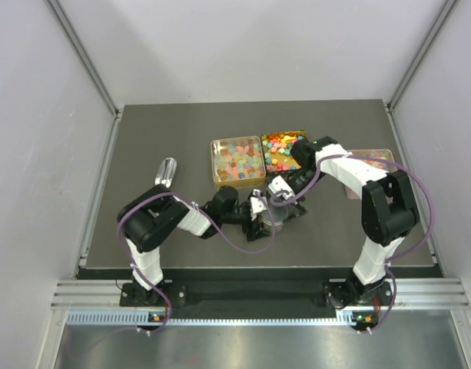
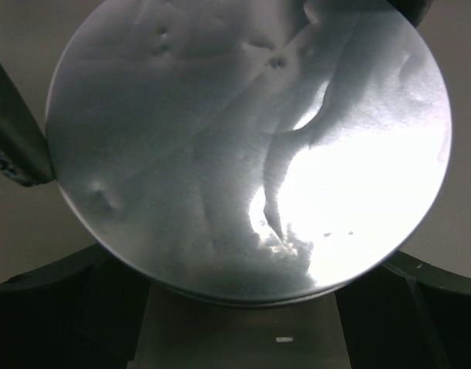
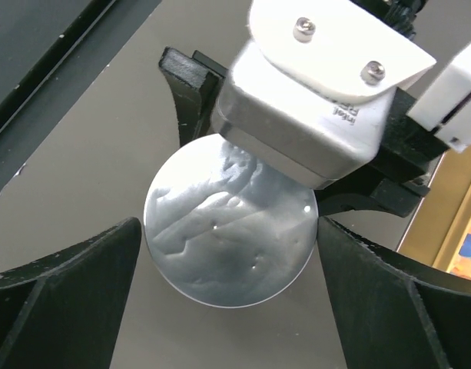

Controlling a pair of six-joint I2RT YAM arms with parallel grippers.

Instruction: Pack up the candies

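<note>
A round silver tin with a dented lid stands between both grippers; it fills the left wrist view [image 2: 220,154]. My left gripper [image 1: 258,226] is at its near-left side, fingers partly parted around it; whether they grip is unclear. My right gripper is open around the tin, its fingers at either side. Candies fill a clear-walled box [image 1: 237,160], a gold box [image 1: 283,152] and a pinkish box [image 1: 369,155] behind.
A silver scoop [image 1: 166,171] lies at the left of the dark table [image 1: 166,131]. The front table edge runs close in front of the tin. The back of the table is otherwise clear.
</note>
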